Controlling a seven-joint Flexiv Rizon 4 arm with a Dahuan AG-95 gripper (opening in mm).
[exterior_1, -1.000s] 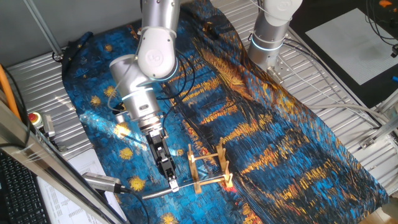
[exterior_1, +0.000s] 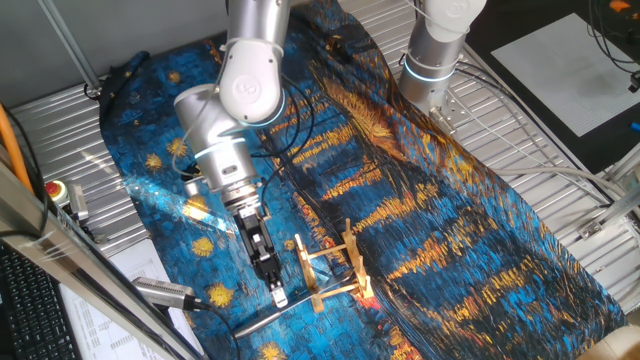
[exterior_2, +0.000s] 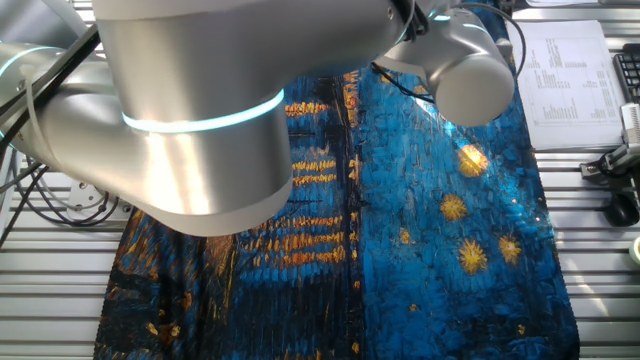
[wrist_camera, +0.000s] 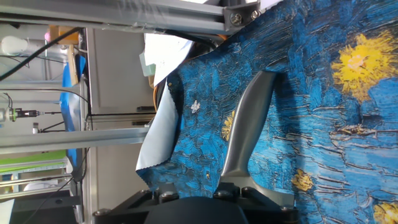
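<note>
A silver-handled knife (wrist_camera: 249, 127) lies across the lower part of the wrist view, its wider neck beside my fingers at the bottom edge. In exterior view 1 my gripper (exterior_1: 279, 298) points down with its tips at the knife's middle. The handle (exterior_1: 257, 325) reaches to the lower left, and the thin blade runs right toward a small wooden rack (exterior_1: 318, 300). Whether the fingers are clamped on the knife or apart is unclear, as the grip itself is hidden. Neither gripper nor knife shows in exterior view 2.
A blue and orange painted cloth (exterior_1: 440, 250) covers the table, with broad free room right of the rack. A grey device (exterior_1: 165, 293) with a cable sits to the left. The column of my own arm (exterior_1: 428, 75) stands at the back.
The knife's handle end has swung toward the lower edge of exterior view 1, while my gripper has hardly moved. The wooden rack has shifted slightly left and turned a little.
</note>
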